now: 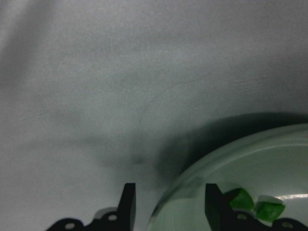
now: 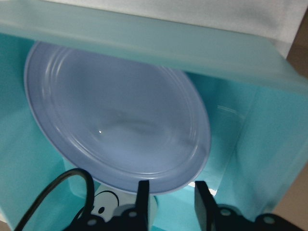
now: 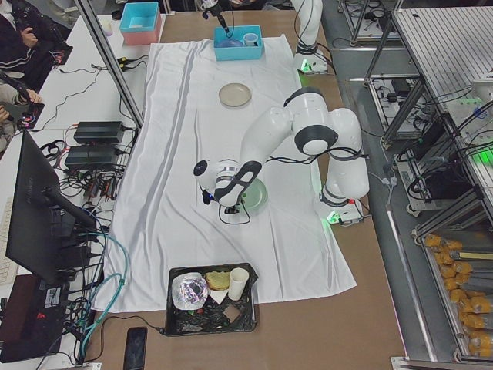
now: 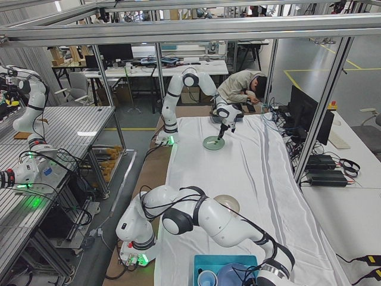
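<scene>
My left gripper is open low at the rim of a green plate [image 1: 260, 163], with nothing visibly held; small green pieces [image 1: 269, 210] lie on that plate. My right gripper hangs open over a teal bin [image 2: 260, 144] at the far end of the cloth, beside a blue plate [image 2: 115, 110] tilted inside it. A white cup [image 3: 249, 38] sits in the same bin.
A beige plate [image 3: 235, 95] lies on the white cloth [image 3: 162, 231] between the arms. A black crate [image 3: 212, 324] holding a foil bowl, cup and other items stands at the near end. The cloth's middle is mostly clear.
</scene>
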